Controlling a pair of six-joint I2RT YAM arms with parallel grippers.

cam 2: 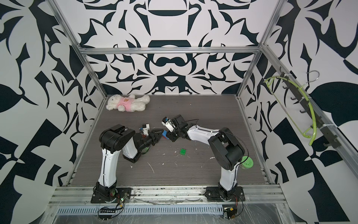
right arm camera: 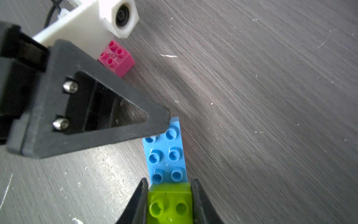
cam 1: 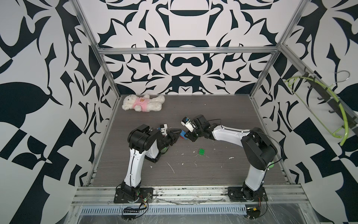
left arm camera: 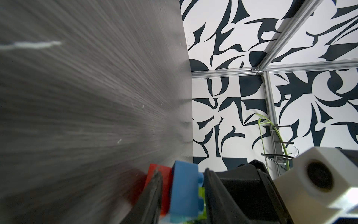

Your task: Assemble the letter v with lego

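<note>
My right gripper is shut on a lime-green brick (right arm camera: 169,201) at the near end of a light-blue brick (right arm camera: 166,153). In the left wrist view that blue brick (left arm camera: 184,186) appears beside a red piece (left arm camera: 156,175), between the two fingertips of my left gripper; whether these touch it is unclear. In the top left view the left gripper (cam 1: 178,132) sits just left of the blue piece (cam 1: 182,134), low over the table.
A pink brick (right arm camera: 117,61) lies beyond the left gripper. A green brick (cam 1: 201,152) lies nearer the front, a white bear (cam 1: 143,103) at the back left, a green round object (cam 2: 247,162) at the right. The back right of the table is clear.
</note>
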